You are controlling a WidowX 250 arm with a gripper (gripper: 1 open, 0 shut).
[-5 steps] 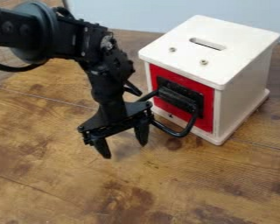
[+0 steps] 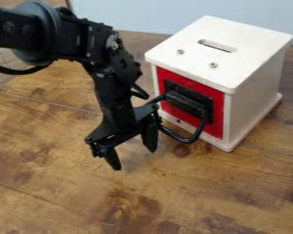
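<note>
My black gripper (image 2: pixel 131 152) hangs open above the wooden floor surface, fingers pointing down, with nothing between them. To its right stands a white wooden box (image 2: pixel 255 101) with a slot on top and a red front panel (image 2: pixel 168 74). A black fitting (image 2: pixel 186 102) is mounted on the red panel. A black U-shaped handle juts out from that fitting toward the gripper, partly hidden by the arm.
The wooden surface (image 2: pixel 222 192) is clear in front and to the right of the box. A pale wall or board (image 2: pixel 136 27) runs behind.
</note>
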